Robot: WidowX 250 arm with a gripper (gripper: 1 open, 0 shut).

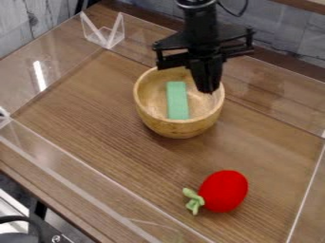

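Note:
My black gripper point(206, 55) hangs over the back right part of a tan wooden bowl point(158, 112), hiding part of its back. It looks shut, with nothing visible held in it, though its tips are small and dark. A pale green block point(178, 101) lies inside the bowl, left of the gripper. A red object with green leaves, like a toy tomato or strawberry point(223, 191), lies at the front right of the wooden table.
A clear plastic holder point(106, 31) stands at the back left near the table edge. Black cables run at the top and the bottom left corner. The table's left and right parts point(76, 133) are mostly clear.

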